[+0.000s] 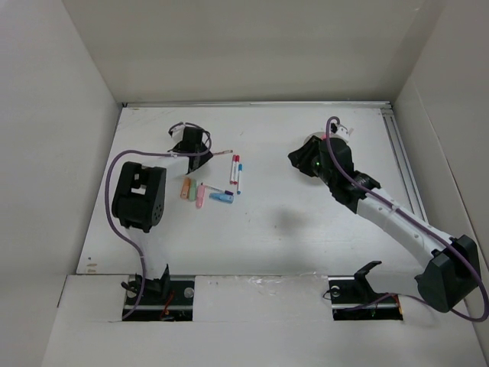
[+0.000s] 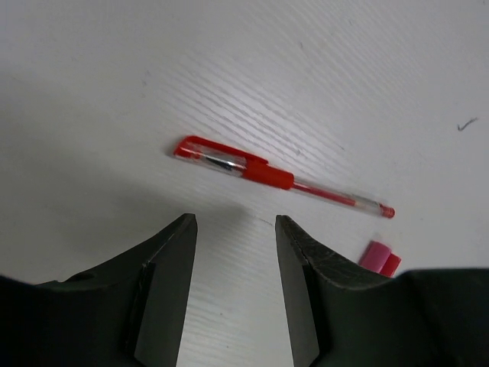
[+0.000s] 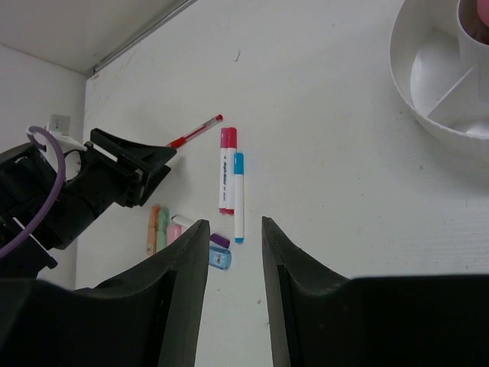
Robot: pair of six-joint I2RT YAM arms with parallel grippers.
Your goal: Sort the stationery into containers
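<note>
A red gel pen [image 2: 267,173] lies on the table just beyond the fingers of my left gripper, which stands open with nothing between them. Red-capped markers [image 1: 234,170] and a blue marker [image 1: 239,179] lie in the middle-left. Orange [image 1: 185,188], green [image 1: 192,190] and pink [image 1: 200,196] highlighters and a blue one [image 1: 221,197] lie nearer, with a purple-capped marker [image 3: 219,239]. My right gripper hangs open and empty near a white round container [image 3: 426,115] at the right, which holds a smaller cup [image 3: 470,53].
The table [image 1: 275,229] is clear in the middle and front. Walls enclose it at the back and sides. The right arm covers much of the white container in the top view.
</note>
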